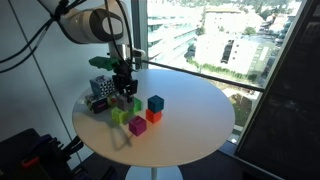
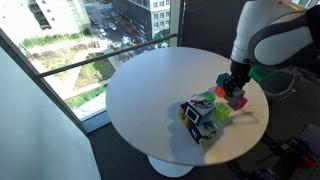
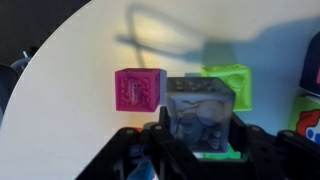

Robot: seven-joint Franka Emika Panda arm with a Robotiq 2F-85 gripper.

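A grey block point(image 3: 200, 112) fills the middle of the wrist view, with my gripper shut on it. In exterior view 1 the gripper point(image 1: 122, 94) hangs over the left part of the round table, above a lime-green block point(image 1: 119, 115). Beside the held block, the wrist view shows a magenta block point(image 3: 138, 90) to the left and the lime-green block point(image 3: 232, 82) partly hidden behind it. A second green block point(image 1: 137, 104) stands close by. To the right, a dark blue block point(image 1: 155, 103) rests on a red-orange one point(image 1: 154, 117).
Patterned boxes point(image 2: 197, 120) stand near the table edge, close to the blocks. Much of the white table point(image 1: 195, 110) to the right in exterior view 1 is bare.
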